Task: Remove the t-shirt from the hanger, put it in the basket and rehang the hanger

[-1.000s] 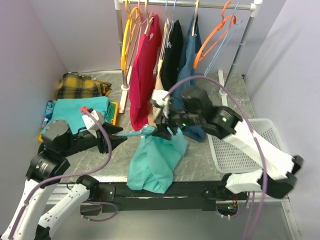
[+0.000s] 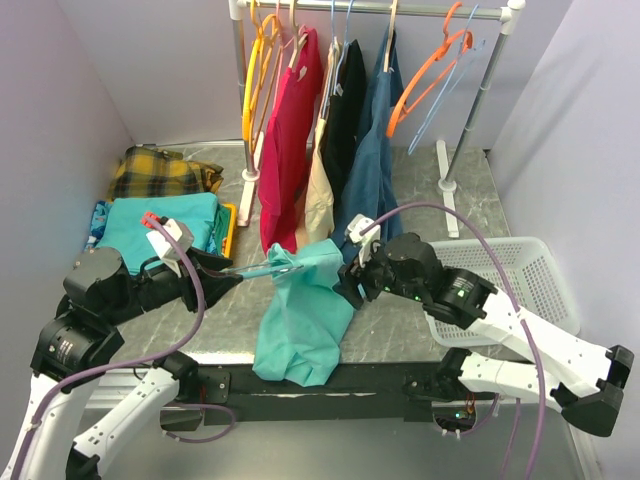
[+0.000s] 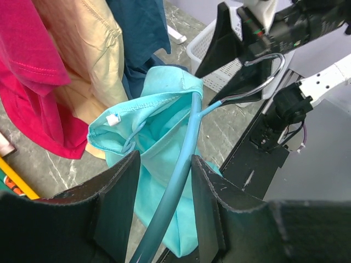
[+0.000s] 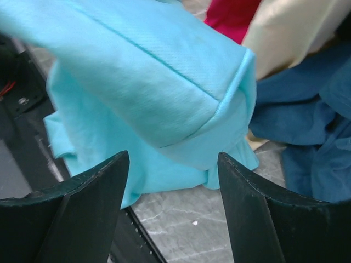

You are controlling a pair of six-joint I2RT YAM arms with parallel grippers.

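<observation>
A turquoise t shirt [image 2: 300,320] hangs from a light blue hanger [image 3: 181,170] and drapes over the table's front edge. The hanger passes between the fingers of my left gripper; whether they grip it cannot be told. Its metal hook points toward the right arm in the left wrist view. My right gripper stands open beside the shirt, whose cloth [image 4: 153,87] fills much of the right wrist view, with nothing clearly held between its fingers.
Hanging clothes [image 2: 285,150] and empty hangers [image 2: 430,75] fill the rack behind. A white basket [image 2: 500,280] is at the right, a pile of folded cloth [image 2: 160,225] at the left.
My right gripper and arm have moved down toward the front. The turquoise shirt has shifted slightly left, and my left gripper has moved slightly.
</observation>
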